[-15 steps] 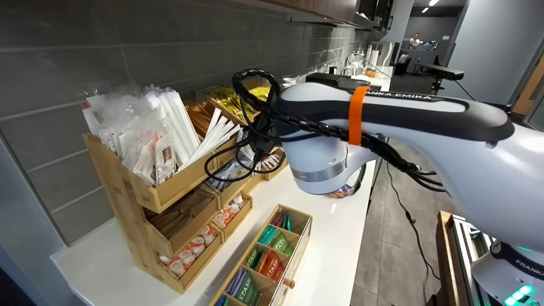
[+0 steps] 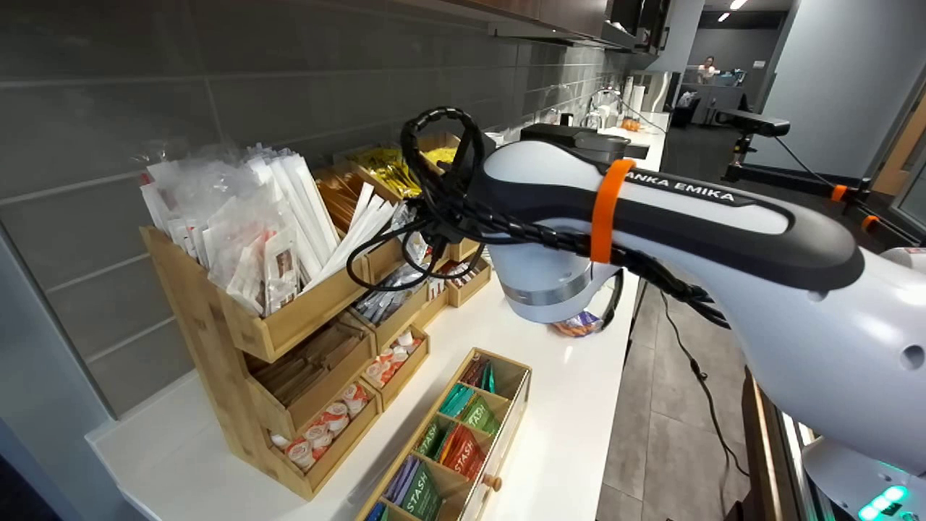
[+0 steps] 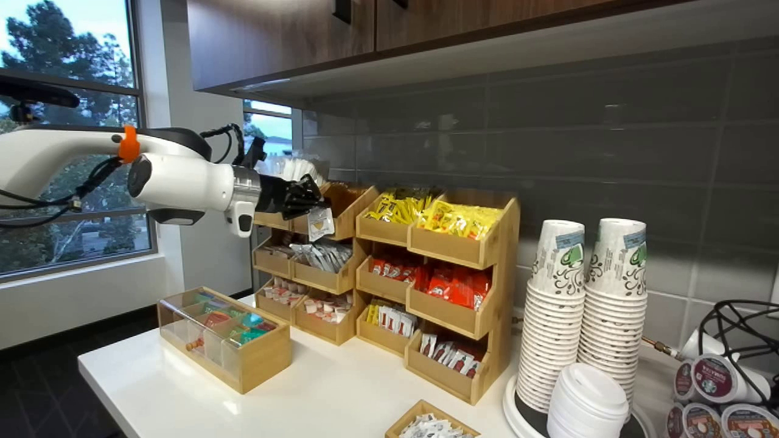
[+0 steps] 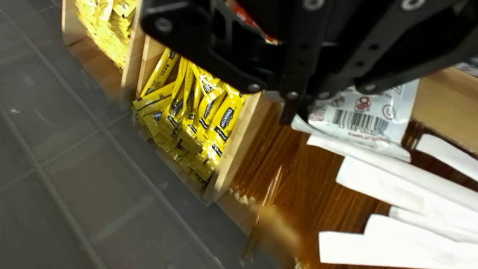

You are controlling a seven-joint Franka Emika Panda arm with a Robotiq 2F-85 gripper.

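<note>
A white printed packet [image 3: 321, 224] hangs below the tip of my gripper [image 3: 323, 205], in front of the upper bins. In the wrist view, the gripper is shut, and the packet [image 4: 365, 117], with a barcode on its face, has one corner at the fingertips. The gripper appears shut on that thin corner, though the black fingers partly hide the contact. Beneath it are brown stirrers [image 4: 286, 179] and white paper-wrapped sticks [image 4: 394, 179] in a wooden bin. Exterior view 1 hides the fingertips behind the arm and cables.
Yellow packets [image 4: 192, 116] fill the neighbouring bin, beside the tiled wall [image 4: 67, 179]. A divided tea box [image 3: 263, 354] stands on the white counter [image 3: 321, 394]. Stacked cups [image 3: 552, 328] are at the right, and a cabinet [image 3: 292, 44] overhangs the rack.
The wrist has risen slightly in exterior view 1, while the forearm and elbow sit a little lower and farther left. The bins and tea box have not moved.
</note>
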